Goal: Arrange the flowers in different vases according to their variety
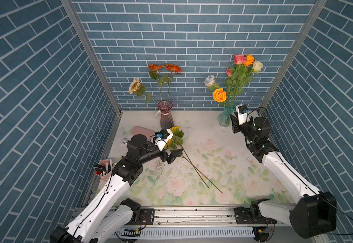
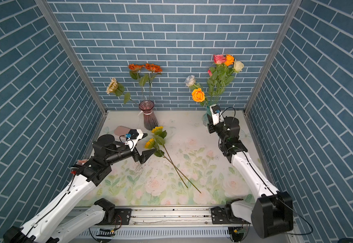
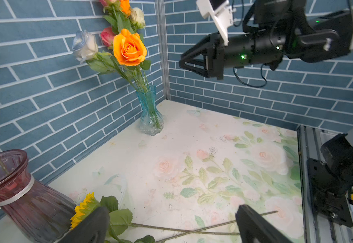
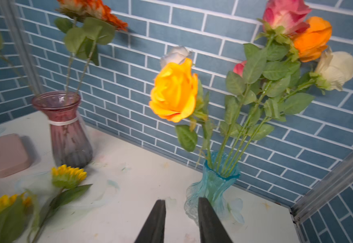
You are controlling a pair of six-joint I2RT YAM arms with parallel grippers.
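Two sunflowers (image 2: 159,139) lie on the table with their stems crossing toward the front. My left gripper (image 2: 150,144) hovers by their heads, open, its fingers apart with no stem between them. Behind it stands the purple vase (image 1: 166,117), holding two orange-red flowers (image 2: 144,68) and a pale cream sunflower-like bloom (image 1: 134,85) leaning left. The blue glass vase (image 4: 213,186) at the back right holds several roses (image 4: 175,92) in orange, pink, white and cream. My right gripper is open and empty in front of that vase.
A pink case (image 1: 142,132) lies left of the purple vase. A cup with pens (image 1: 103,168) sits at the table's left edge. The table's front right is bare. Brick-patterned walls close in the back and sides.
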